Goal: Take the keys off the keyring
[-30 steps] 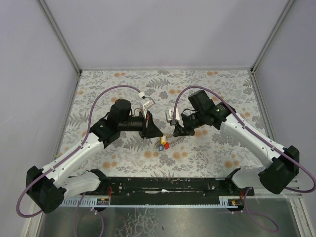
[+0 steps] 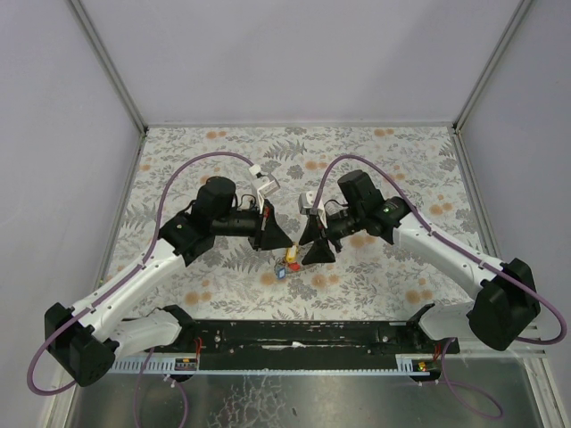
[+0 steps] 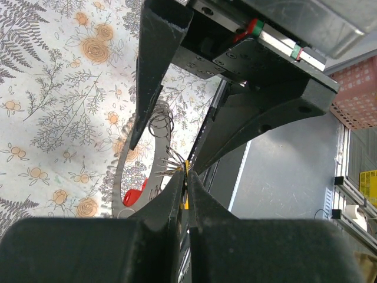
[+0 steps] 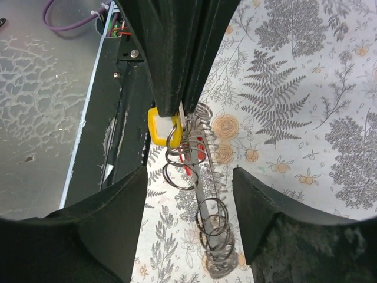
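My left gripper (image 2: 287, 243) points down to the right and is shut on a thin metal part by the yellow-capped key (image 4: 165, 128), which hangs at its fingertips. Linked to that key is the keyring bunch of wire rings (image 4: 179, 168), with a grey band (image 4: 203, 194) trailing below. A red key cap (image 2: 295, 267) and a blue one (image 2: 281, 271) dangle under the yellow one in the top view. To the right, my right gripper (image 2: 304, 251) is open. Its spread fingers (image 3: 159, 71) stand on either side of the hanging rings in the left wrist view, without visibly clamping them.
Under both arms lies a flower-patterned table surface (image 2: 223, 267), clear of other objects. Along its front edge runs a black rail (image 2: 303, 334). A pink basket (image 3: 356, 94) and a yellow one (image 3: 369, 186) are off the table.
The right gripper has opened wide and shifted left toward the keys. The hanging red and blue caps swung left. My left arm has stayed nearly still.
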